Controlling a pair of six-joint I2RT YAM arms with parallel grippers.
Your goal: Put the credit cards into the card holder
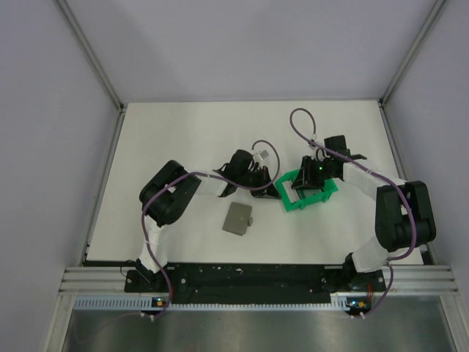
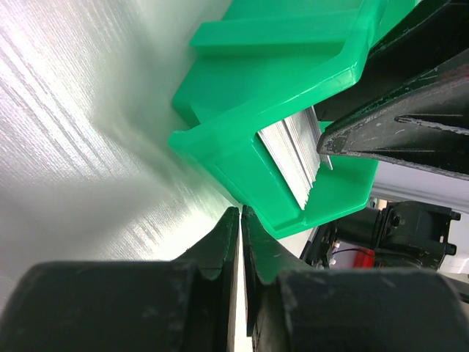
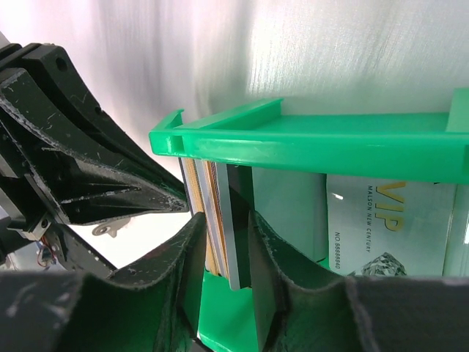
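The green card holder (image 1: 309, 195) stands right of the table's middle. At its left end wall is my left gripper, its tips nearly together on the rim. My right gripper reaches into the holder, fingers part open. Between its fingers stands a row of upright cards (image 3: 211, 209), seen edge-on, with a black card (image 3: 240, 209) beside the right finger. In the left wrist view the card edges (image 2: 286, 158) show white inside the end of the holder. A pale VIP card (image 3: 388, 220) lies farther right in the holder.
A flat grey plate with a small tab (image 1: 236, 218) lies on the table in front of the left arm. The white table (image 1: 183, 128) is clear at the back and front right. Both arms meet closely at the holder's left end.
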